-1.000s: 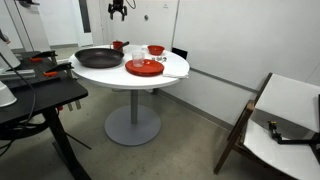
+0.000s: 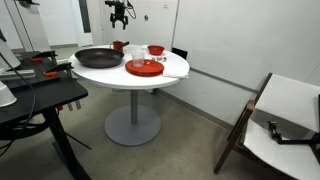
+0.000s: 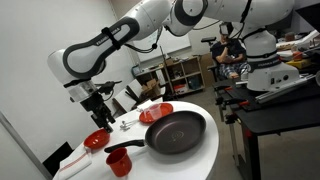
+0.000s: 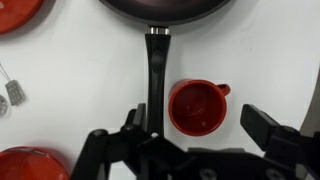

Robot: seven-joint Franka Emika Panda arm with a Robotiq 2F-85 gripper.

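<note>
My gripper is open above the white round table (image 3: 205, 160), its two dark fingers wide apart at the bottom of the wrist view. Below and between them stands a red mug (image 4: 198, 107), its handle toward the upper right. A black frying pan (image 3: 175, 132) rests on the table; in the wrist view its handle (image 4: 157, 75) runs down beside the mug, close to the left finger. In exterior view 2 the gripper (image 3: 102, 110) hangs in the air beyond the red mug (image 3: 119, 161). Nothing shows held.
A red bowl (image 3: 97, 139) and a red plate (image 2: 145, 67) sit around the table, along with a clear cup (image 2: 139, 57) and a white cloth (image 2: 174, 70). Metal utensils (image 4: 12, 88) lie at the wrist view's left. A wooden-framed chair (image 2: 285, 120) stands apart on the right.
Seen in exterior view 1, my gripper has come down a little toward the table, near the red mug. The objects on the table have stayed where they were.
</note>
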